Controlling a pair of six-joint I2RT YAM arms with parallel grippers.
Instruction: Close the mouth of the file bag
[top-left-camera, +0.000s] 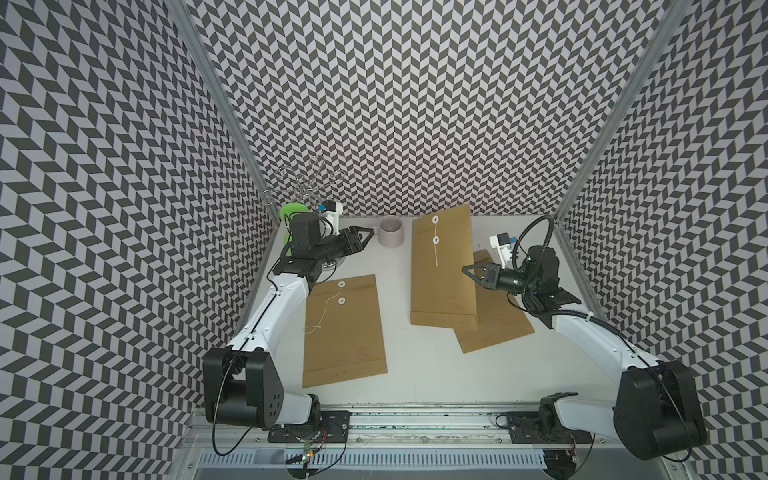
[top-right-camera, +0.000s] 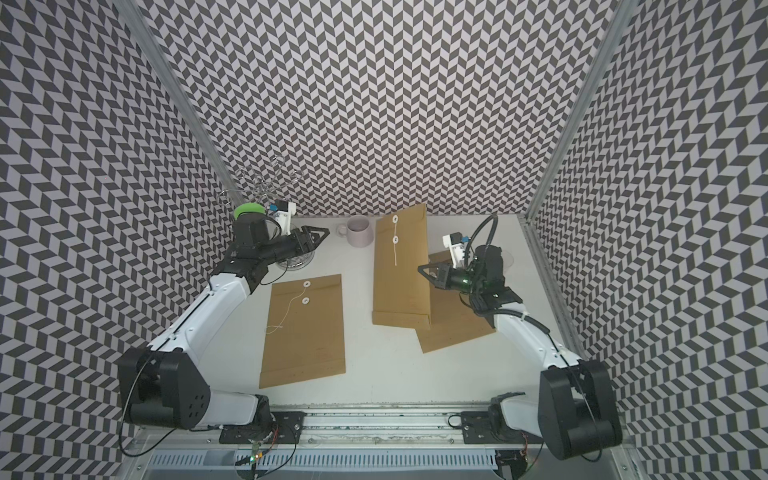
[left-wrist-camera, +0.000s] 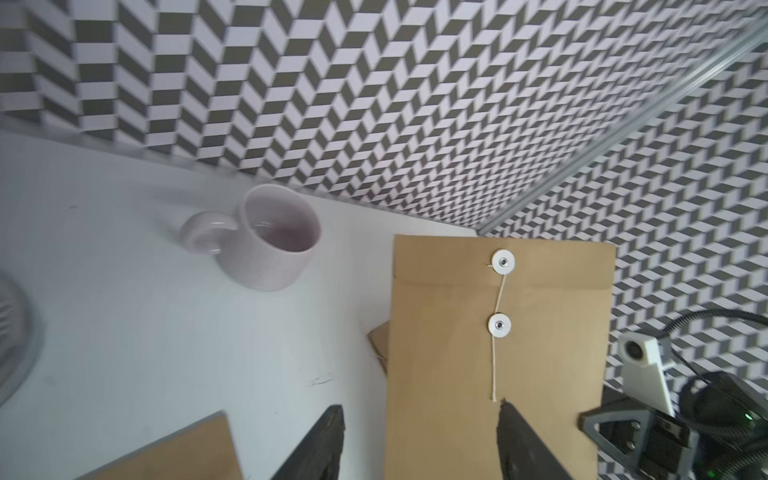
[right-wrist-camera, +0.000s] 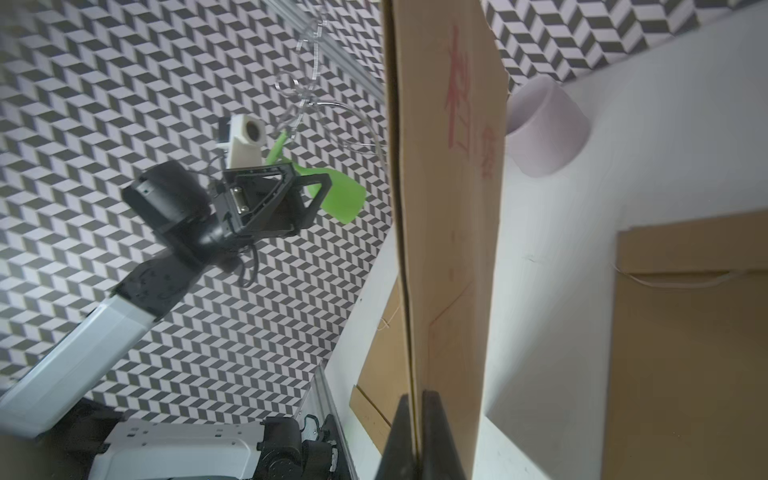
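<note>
A brown file bag (top-left-camera: 440, 284) stands tilted over the table, held at its right edge by my right gripper (top-left-camera: 468, 273), which is shut on it. Its two white button discs (left-wrist-camera: 499, 325) show with the string (left-wrist-camera: 494, 372) running between them and hanging below the lower one. In the right wrist view the bag appears edge-on between the fingertips. My left gripper (top-left-camera: 366, 237) is open, left of the bag and apart from it.
Other brown bags lie flat at left (top-left-camera: 344, 344) and right (top-left-camera: 504, 328). A pink mug (top-left-camera: 390, 235) stands at the back middle, near a wire rack (top-left-camera: 308, 180) and a green item (top-right-camera: 249, 209). The front middle is clear.
</note>
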